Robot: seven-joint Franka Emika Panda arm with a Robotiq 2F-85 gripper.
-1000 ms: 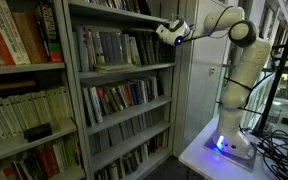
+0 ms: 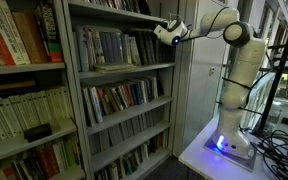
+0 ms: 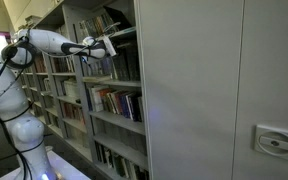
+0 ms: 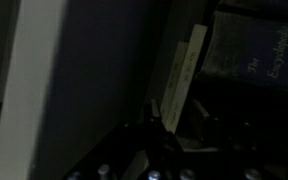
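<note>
My gripper (image 2: 162, 34) is at the upper right of the bookcase, at the end of the arm stretched out high from the right. In exterior view 2 the gripper (image 3: 111, 46) reaches in front of the books on an upper shelf. The wrist view is very dark. Two thin pale book spines (image 4: 189, 65) stand there, their lower ends near the dark gripper at the bottom. How far apart the fingers are, and whether they touch a book, does not show clearly. A dark volume lettered "The Encyclopedia" (image 4: 269, 60) is to the right.
Shelves of books (image 2: 124, 97) fill the bookcase below and to the left. A pale upright panel (image 4: 39, 70) runs close along the left of the wrist view. The arm's base stands on a white table (image 2: 206, 158). A large grey wall (image 3: 199, 90) borders the bookcase on the right.
</note>
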